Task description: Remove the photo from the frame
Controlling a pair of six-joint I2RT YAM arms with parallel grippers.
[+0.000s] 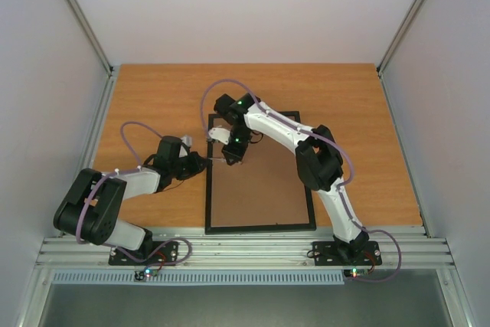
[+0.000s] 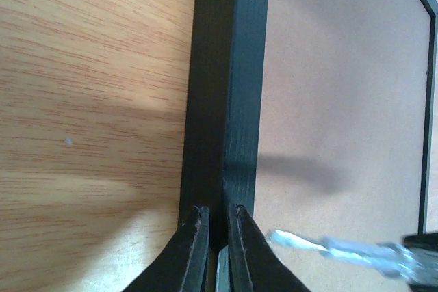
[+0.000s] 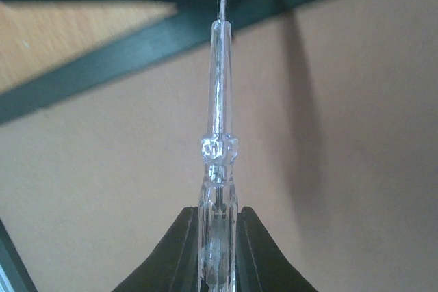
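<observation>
A black picture frame (image 1: 309,212) lies back side up on the table, its beige backing board (image 1: 256,197) showing. My left gripper is shut on the frame's left edge (image 2: 243,87). My right gripper is shut on a clear-handled screwdriver (image 3: 219,158), held over the backing with its metal tip pointing toward that left edge, near the left gripper. In the left wrist view the tip is just right of the left fingers; whether it touches anything I cannot tell.
Bare wooden table (image 1: 352,105) surrounds the frame, with free room at the back and right. Pale walls stand on the back and sides.
</observation>
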